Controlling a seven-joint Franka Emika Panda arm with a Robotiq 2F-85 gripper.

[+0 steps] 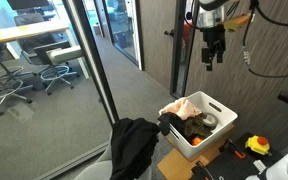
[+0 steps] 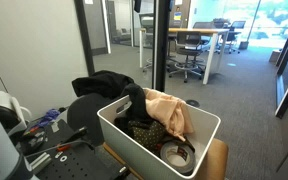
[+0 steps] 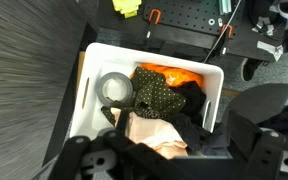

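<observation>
High above the white bin hangs my gripper, open and holding nothing. Its dark fingers frame the lower part of the wrist view, with the bin underneath. Inside the bin lie a pale pink cloth, a dark green patterned cloth and black cloth. A grey tape roll rests in one corner, beside the patterned cloth. Something orange shows partly from under the cloths. In exterior view 2 the pink cloth is heaped up to the bin's rim.
Black cloth is draped over a chair outside the bin. A yellow and red object and tools lie on a dark surface beside the bin. A glass partition and a grey wall stand close behind.
</observation>
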